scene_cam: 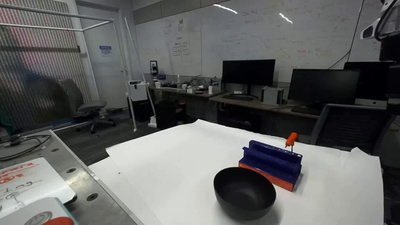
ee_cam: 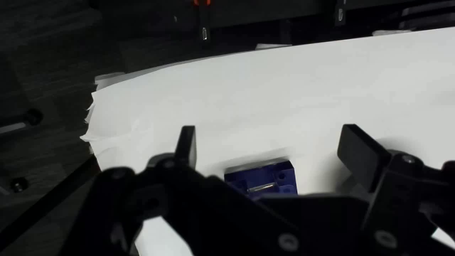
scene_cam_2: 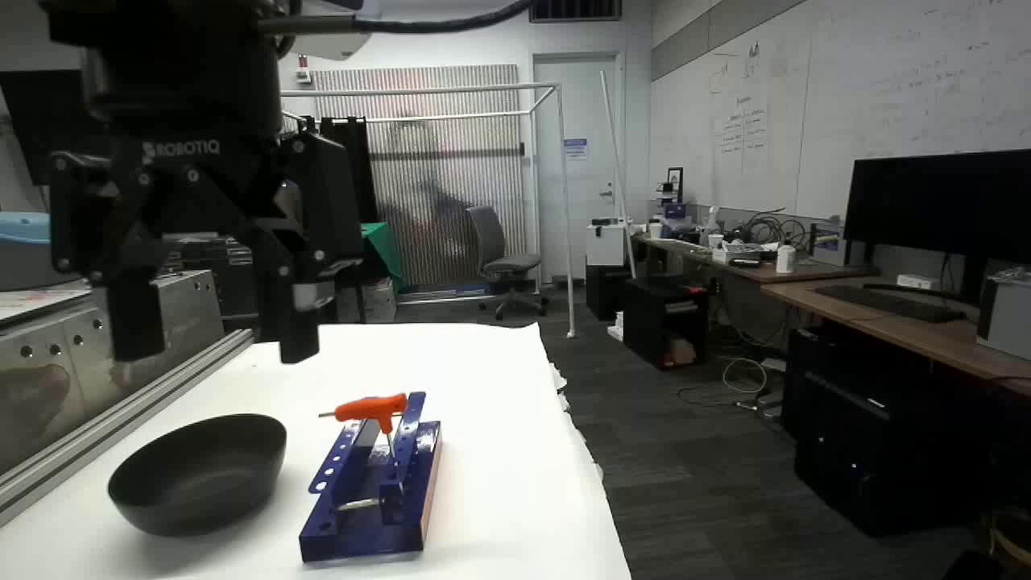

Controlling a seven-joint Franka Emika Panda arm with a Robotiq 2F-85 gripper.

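My gripper (scene_cam_2: 217,338) hangs open above the table, nothing between its fingers. In the wrist view, its two dark fingers (ee_cam: 364,155) stand wide apart. A blue tool holder with an orange-red lower side (scene_cam: 270,165) rests on the white table cover. An orange-handled tool (scene_cam_2: 372,408) stands in it, shaft down, its handle above the holder. A short metal rod (scene_cam_2: 358,503) lies across the holder's near end. Right beside the holder is an empty black bowl (scene_cam: 244,193). The wrist view shows only one end of the blue holder (ee_cam: 273,175); my gripper's body hides the rest.
White paper (scene_cam: 161,161) covers the table, with wide clear space beyond the bowl and holder. Along one side runs a metal bench (scene_cam: 71,168) carrying papers and a cable. A black chair (scene_cam: 348,127) stands by the table's far edge. Desks with monitors are farther back.
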